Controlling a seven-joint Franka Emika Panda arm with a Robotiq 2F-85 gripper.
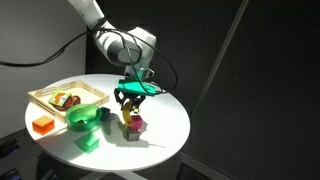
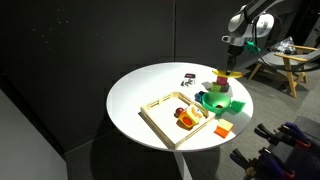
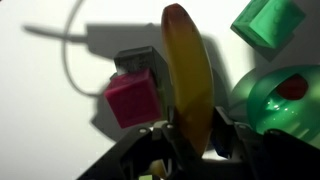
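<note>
A yellow banana is clamped in my gripper, its long end reaching forward past the fingers in the wrist view. In exterior view 1 the banana hangs below the gripper, close to a pink block that sits above a grey block. The wrist view has the pink block just left of the banana. From exterior view 2 the banana looks tilted, nearly level. The gap between banana and tabletop is hard to judge.
A green bowl with something red inside stands near a dark blue block. Around it are a green block and an orange block. The wooden box holds colourful items. Much of the white table's right side is clear.
</note>
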